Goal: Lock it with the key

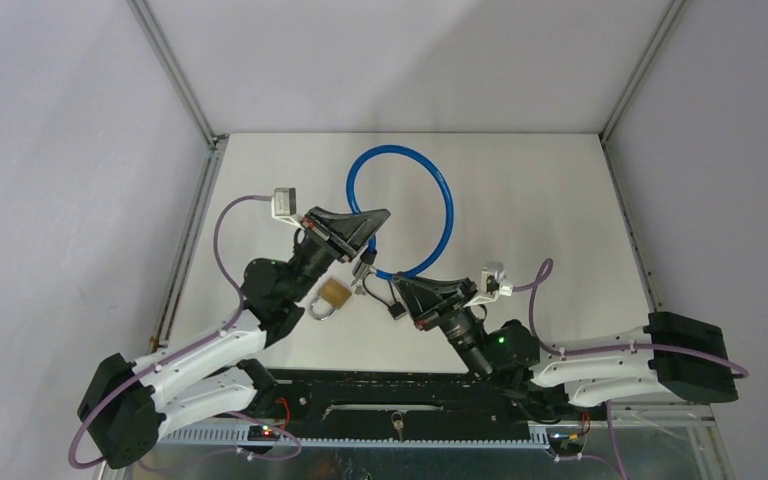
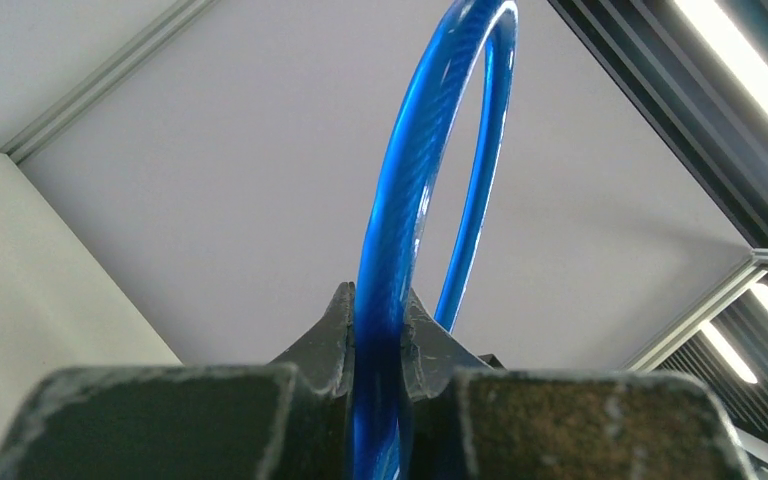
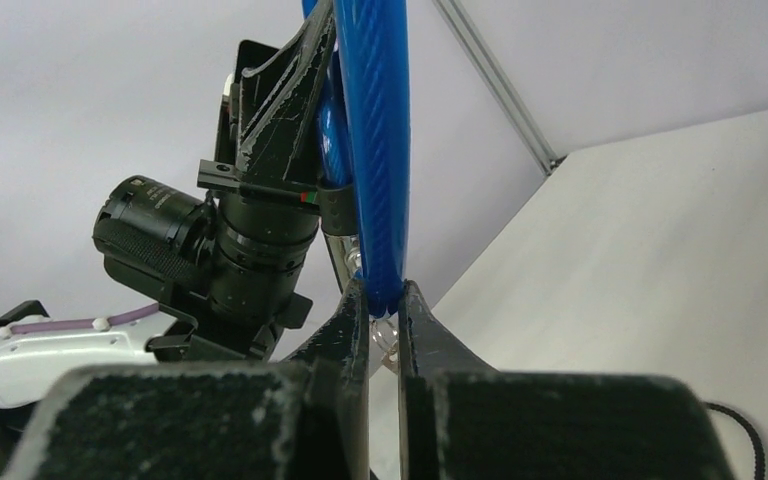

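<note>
A blue cable lock [image 1: 448,210] forms a loop above the table. My left gripper [image 1: 370,230] is shut on its lower-left stretch; in the left wrist view the blue tube stands between the fingers. My right gripper [image 1: 400,285] is shut on the loop's lower end; in the right wrist view the tube runs down to the fingertips [image 3: 412,300]. The metal lock end [image 1: 363,270] hangs just below my left gripper, close to the other end of the loop. Whether the two ends are joined, I cannot tell.
A brass padlock [image 1: 335,293] lies on the white table [image 1: 560,220] left of centre, beside a small black padlock [image 1: 396,310] with a cord. The table's right and back parts are clear, with walls around them.
</note>
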